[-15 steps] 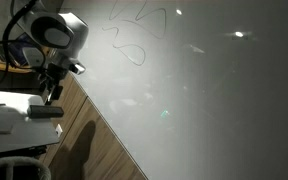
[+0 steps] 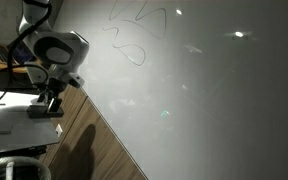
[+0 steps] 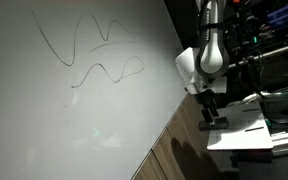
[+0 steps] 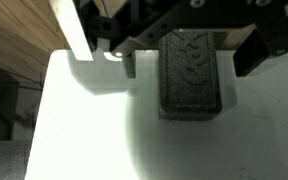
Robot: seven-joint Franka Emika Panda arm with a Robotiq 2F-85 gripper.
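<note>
A dark, textured rectangular block (image 4: 190, 85), like a whiteboard eraser, rests on a white surface. My gripper is open over it in the wrist view, one finger on each side. A visible gap separates the block from the left finger (image 4: 129, 66); the right finger (image 4: 251, 53) is closer to it. In exterior view 1 the gripper (image 2: 51, 99) points down at the block (image 2: 45, 112). From the other side, in exterior view 2, the gripper (image 3: 212, 107) reaches down to the block (image 3: 218, 125). The fingertips do not touch it.
A large whiteboard (image 2: 184, 85) with a few wavy lines stands beside the arm. The white table (image 3: 240, 135) has bare room around the block. Wooden paneling (image 2: 89, 140) lies between table and board. A dark cable (image 2: 4, 69) hangs by the arm.
Over the last second my gripper has come down toward the block, its fingers now at the block's level or just above. The block appears unmoved.
</note>
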